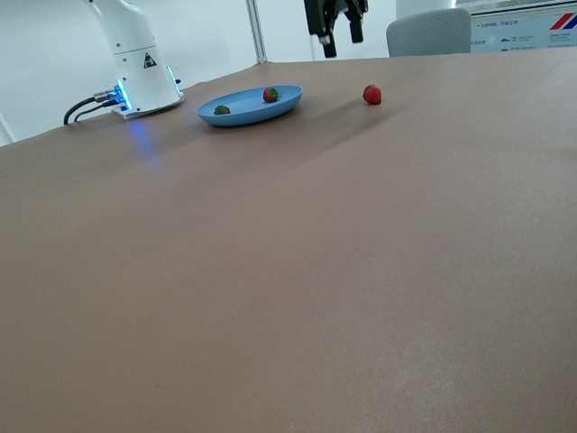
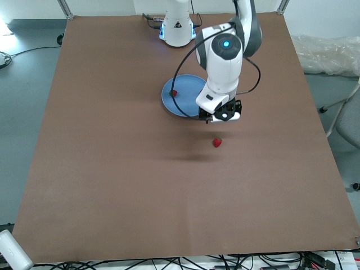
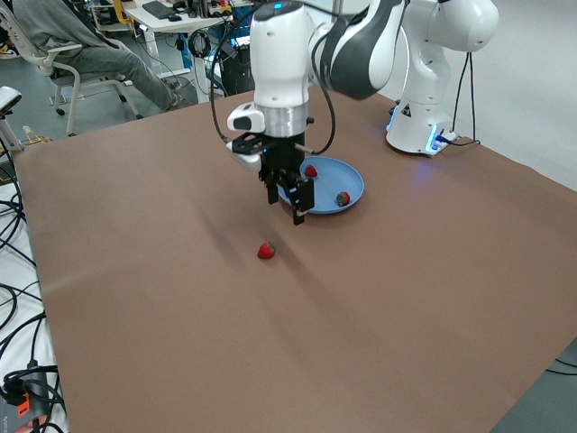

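My gripper (image 1: pixel 343 41) hangs above the table between the blue plate (image 1: pixel 236 117) and a loose strawberry (image 1: pixel 372 95); in the top view its two black fingers stand apart with nothing seen between them. In the right view the gripper (image 3: pixel 285 200) is over the plate's near-left edge, and the plate (image 3: pixel 332 192) holds two strawberries, one (image 3: pixel 343 198) at the right, another (image 3: pixel 311 171) toward the back. The loose strawberry (image 3: pixel 266 251) lies on the table in front of the plate. In the left view the gripper hides part of the plate (image 2: pixel 174 104).
The robot's white base (image 2: pixel 175 31) stands at the back of the table. The rest of the brown tabletop (image 2: pixel 169 191) is clear. A grey chair (image 2: pixel 349 118) stands off the right edge, and cables (image 3: pixel 18 316) run along another edge.
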